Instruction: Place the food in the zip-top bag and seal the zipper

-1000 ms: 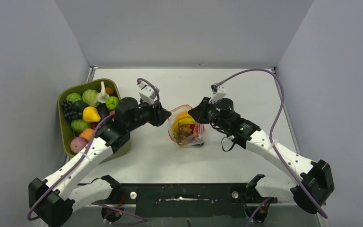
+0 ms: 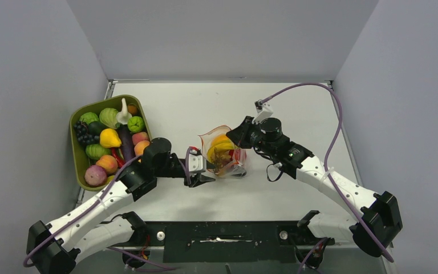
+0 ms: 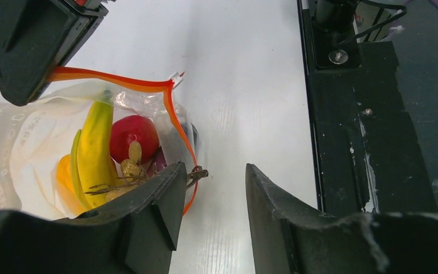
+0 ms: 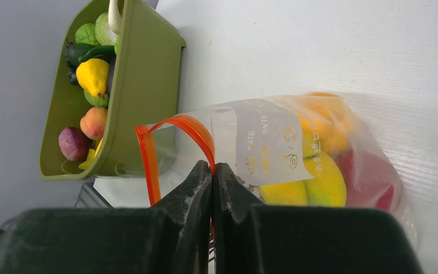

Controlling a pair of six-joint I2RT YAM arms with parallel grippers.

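Observation:
The clear zip top bag (image 2: 205,140) stands open mid-table, its orange zipper rim (image 3: 111,79) facing left. Inside are a yellow banana (image 3: 94,149), a red round food (image 3: 134,138) and a brown knobbly bunch (image 3: 131,169) with thin stems. The bunch's dark stem end (image 3: 198,174) pokes out past the rim. My left gripper is open at the front of the bag's mouth, one finger close beside that stem, nothing gripped. My right gripper is shut on the orange rim; it also shows as a dark gripper (image 2: 228,137) in the top view.
A green bin (image 2: 75,157) full of toy fruit and vegetables stands at the left, behind the left arm. White table (image 2: 188,100) lies clear behind the bag and in front of it. The dark base bar (image 2: 222,254) runs along the front edge.
My left gripper has left the rim's far left corner, turned and opened, and come forward and right to the front of the bag's mouth. The right arm has stayed still.

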